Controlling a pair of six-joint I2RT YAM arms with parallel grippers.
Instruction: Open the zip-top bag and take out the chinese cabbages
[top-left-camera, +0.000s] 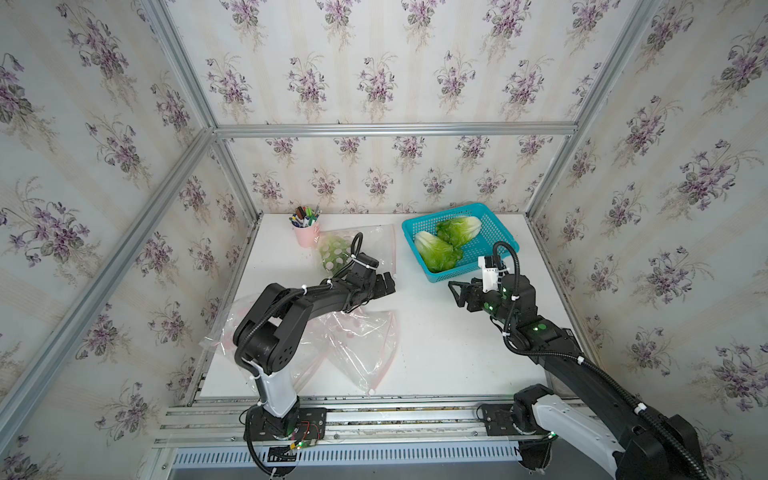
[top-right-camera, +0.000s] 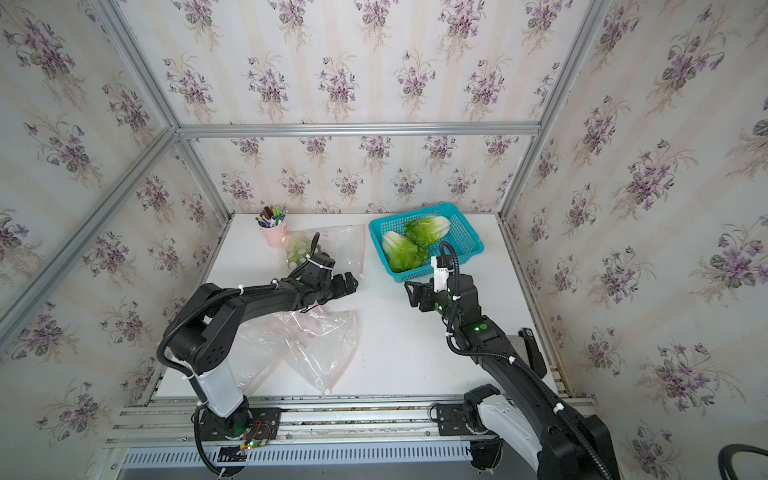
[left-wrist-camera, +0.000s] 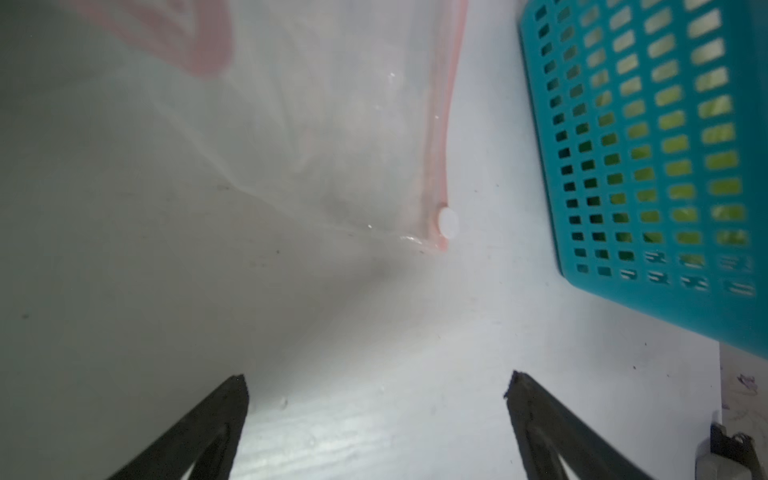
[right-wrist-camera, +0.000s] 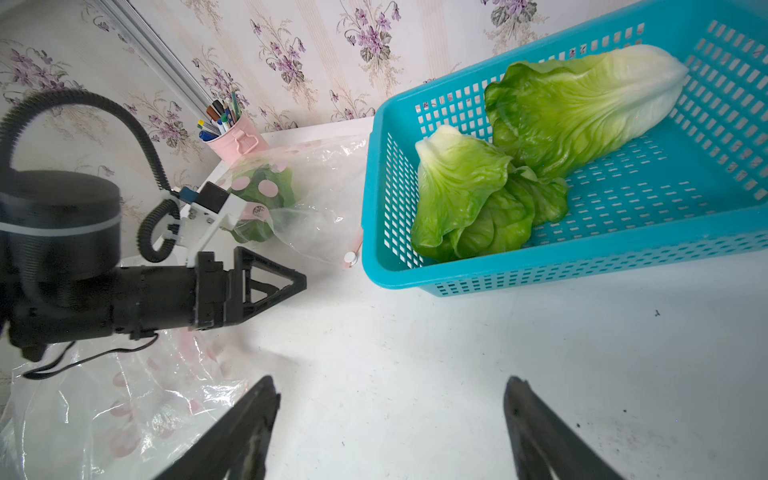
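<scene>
Two chinese cabbages (right-wrist-camera: 460, 188) (top-left-camera: 457, 230) lie in a teal basket (right-wrist-camera: 404, 280) at the back right. A clear zip bag with pink edges and a green-and-pink spotted pattern or content lies left of the basket; its corner shows in the left wrist view (left-wrist-camera: 336, 144). More clear bags (top-left-camera: 356, 352) lie at the front left. My left gripper (top-right-camera: 344, 284) is open, low by the near edge of the back bag, nothing between its fingers. My right gripper (top-left-camera: 460, 292) is open and empty, in front of the basket.
A pink pen cup (top-left-camera: 306, 234) stands at the back left. The table's centre-right (top-left-camera: 440, 352) is bare in front of the basket.
</scene>
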